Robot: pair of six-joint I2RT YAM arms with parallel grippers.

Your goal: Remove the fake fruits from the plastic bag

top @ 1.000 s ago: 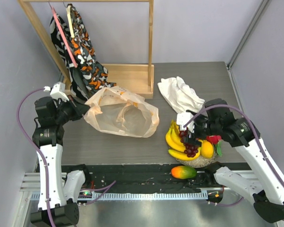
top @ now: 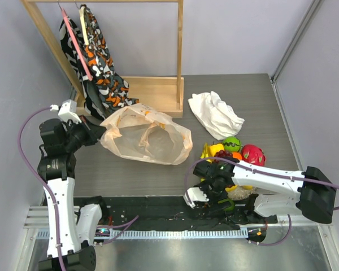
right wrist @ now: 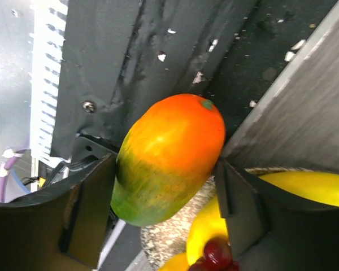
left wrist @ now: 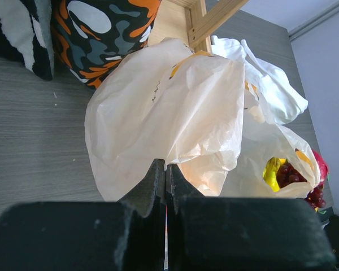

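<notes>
The pale plastic bag [top: 127, 144] hangs open-mouthed in the middle left, no fruit visible inside it. My left gripper [top: 104, 130] is shut on its left edge; in the left wrist view, the closed fingertips meet the bag's film. A red-orange and green mango [right wrist: 166, 158] lies on the dark strip in front of the table. My right gripper is down around it, one finger on each side. Whether both fingers press on the mango cannot be told. From above, the right arm covers most of it.
Bananas, grapes [right wrist: 217, 252], a watermelon [top: 231, 144], a dragon fruit [top: 252, 154] and other fruit sit in a basket at the right. Behind lies a white cloth [top: 214, 114]. A wooden rack [top: 180, 62] with hanging clothes [top: 104, 62] stands at the back left.
My right gripper has moved from above the fruit basket toward the front, down over the mango. The left arm has barely moved, and the bag has shifted slightly.
</notes>
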